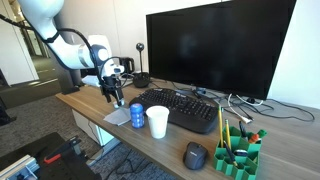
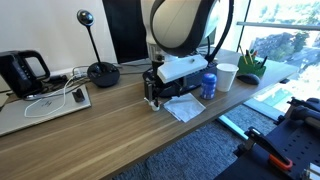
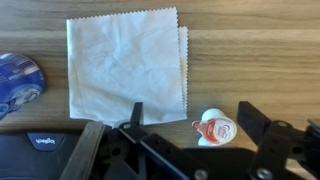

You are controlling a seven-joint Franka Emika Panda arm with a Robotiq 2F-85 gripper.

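In the wrist view my gripper is open, its fingers wide apart and nothing held between them. A small white bottle-like item (image 3: 217, 128) with a red mark shows between the fingers, nearer the right one. Exterior view 2 has this white item (image 2: 154, 103) on the table directly under the gripper. A folded white napkin (image 3: 125, 65) lies flat beside it, its lower edge partly behind the left finger. At the left edge of the wrist view is a blue can (image 3: 18, 82).
A black keyboard (image 1: 180, 108) lies close by, before the monitor (image 1: 220, 50). The white cup (image 1: 157, 122) stands past the blue can. Farther along are a mouse (image 1: 195, 156) and a green pen holder (image 1: 236, 150). Bare wood (image 2: 80, 145) extends on the napkin's other side.
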